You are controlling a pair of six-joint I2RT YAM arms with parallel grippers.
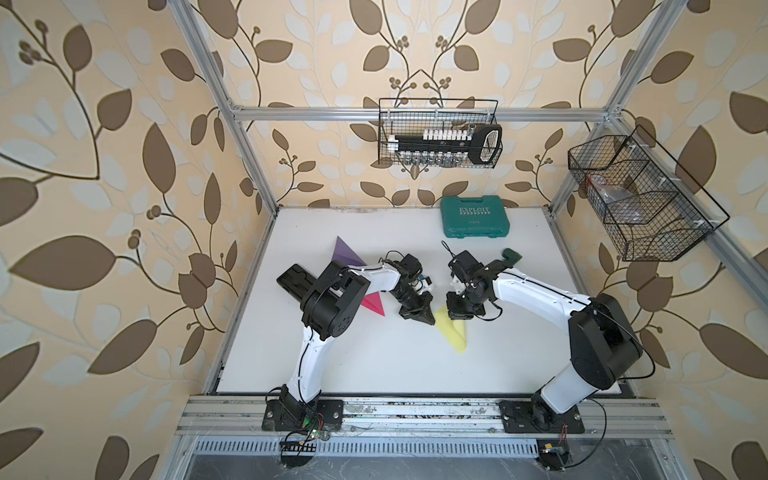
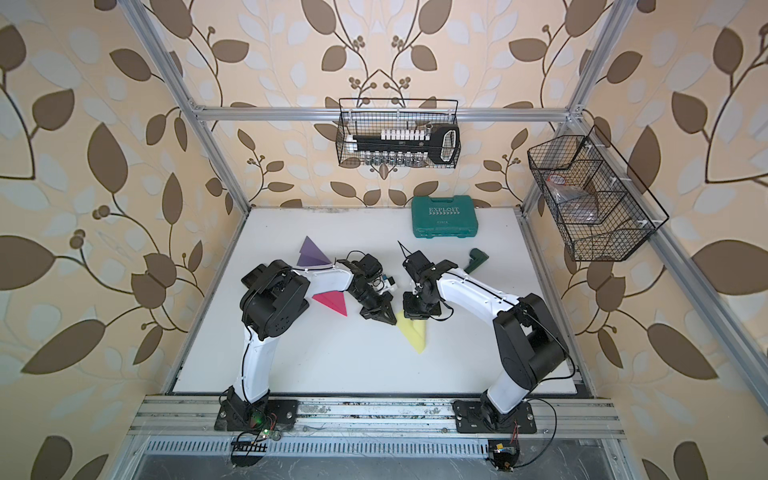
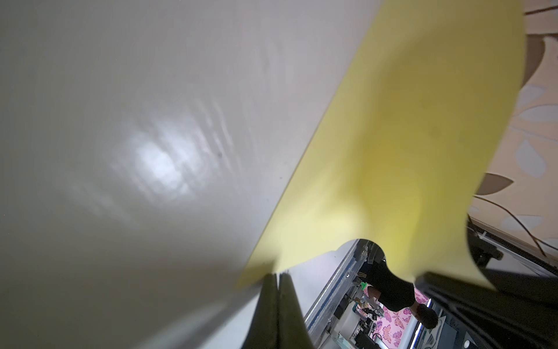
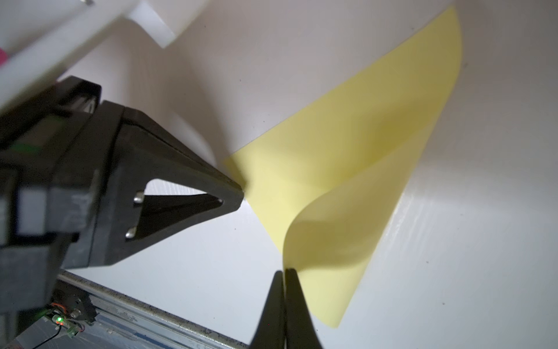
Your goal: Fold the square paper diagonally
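The yellow square paper (image 1: 449,334) lies on the white table, one side curled up and over across itself, as the right wrist view (image 4: 348,128) shows. My right gripper is shut on the lifted edge of that curl. My left gripper is shut at the flat opposite corner of the paper (image 3: 407,116), its tips by that corner with nothing visible between them. In the right wrist view the left fingers (image 4: 191,174) rest at that corner, beside the curled flap.
A purple paper (image 2: 312,254) and a pink paper (image 2: 330,301) lie left of the middle, partly behind the left arm. A green case (image 1: 474,216) is at the back right, with a small green object (image 2: 476,258) before it. The front middle of the table is clear.
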